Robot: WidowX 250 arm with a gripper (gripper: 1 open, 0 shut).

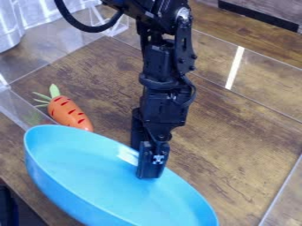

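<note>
My black gripper (151, 159) points straight down at the back rim of a large light-blue oval dish (88, 181) in the lower left. Its fingers reach over or into the dish; whether they touch it is unclear. The gripper looks open, though the far finger is mostly hidden. A toy carrot (69, 113) with green leaves lies on the wooden floor to the left, behind the dish.
The wooden surface (236, 141) is clear to the right and behind the arm. Clear panels edge it at left and right, and a white cloth (24, 22) is at the top left.
</note>
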